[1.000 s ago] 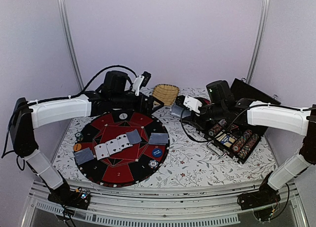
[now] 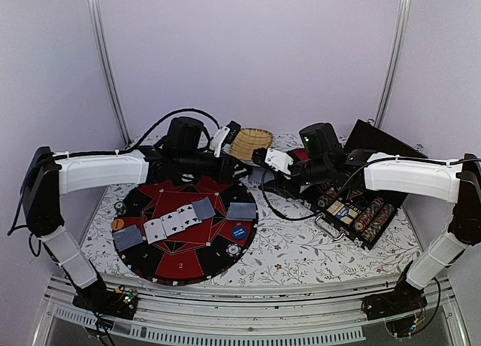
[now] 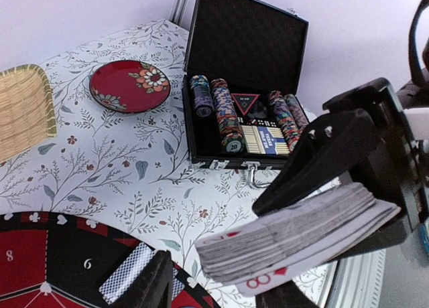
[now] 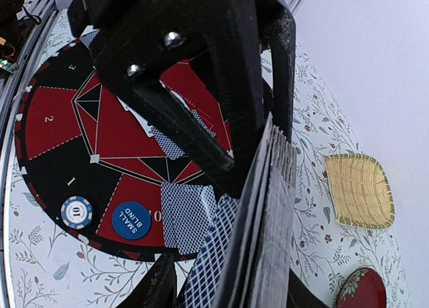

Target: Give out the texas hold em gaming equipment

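Note:
A deck of cards (image 3: 295,234) is raised above the table between my two grippers, filling the lower right of the left wrist view and the lower middle of the right wrist view (image 4: 258,227). My left gripper (image 2: 242,171) is shut on the deck's end. My right gripper (image 2: 267,177) is at the other end, its fingers either side of the cards; how firmly they close is unclear. Below, the round red-and-black mat (image 2: 180,263) carries face-up cards (image 2: 170,223), small face-down piles (image 2: 241,211), a small blind button (image 4: 131,219) and a 10 chip (image 4: 77,211).
The open chip case (image 3: 194,140) stands on the right. A woven basket (image 4: 358,187) and a red floral plate (image 3: 120,80) lie at the back. The patterned table between mat and case is mostly clear.
Over the last second my left gripper moved right and down to the deck, and my right gripper shifted left with it, bringing the two together.

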